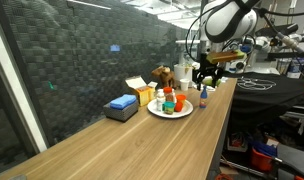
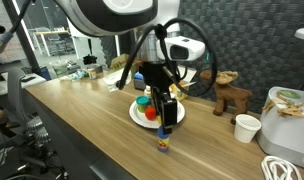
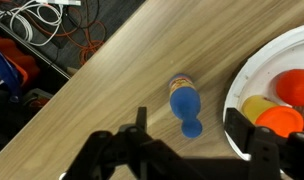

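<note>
A small bottle (image 3: 185,98) with a blue top stands upright on the wooden table, near its edge; its round blue tip shows in the wrist view. In exterior view 1 the same bottle (image 1: 203,98) is to the right of the plate. My gripper hangs above it, fingers apart on either side of the bottle in the wrist view, with nothing held. From the second exterior view the gripper (image 2: 170,112) appears just over the bottle (image 2: 163,138), its tips seemingly higher than or level with the cap; contact cannot be made out.
Close by lies a white plate (image 1: 157,112) with several colourful items, including a red ball (image 3: 293,87). A white cup (image 2: 246,128), a brown figure (image 2: 227,92) and a coiled white cable (image 2: 280,168) are behind. The near table is clear.
</note>
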